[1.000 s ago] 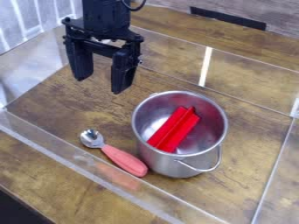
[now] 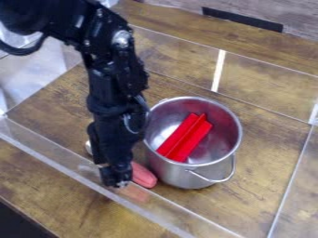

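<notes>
My black gripper (image 2: 114, 167) is lowered at the front left, its fingertips down over a spoon with a pink handle (image 2: 141, 177), which is mostly hidden behind it. The gripper is open; whether the fingers touch the spoon cannot be seen. Just right of the gripper sits a steel pot (image 2: 214, 163) holding red objects (image 2: 187, 138).
The pot stands close against the arm's right side. The wooden table (image 2: 261, 79) is bare at the back and right. A clear rim or panel (image 2: 62, 153) runs along the front left, near the gripper.
The arm has descended toward the front from above the table's back left to the spoon, now covering most of it. The pot has not visibly moved.
</notes>
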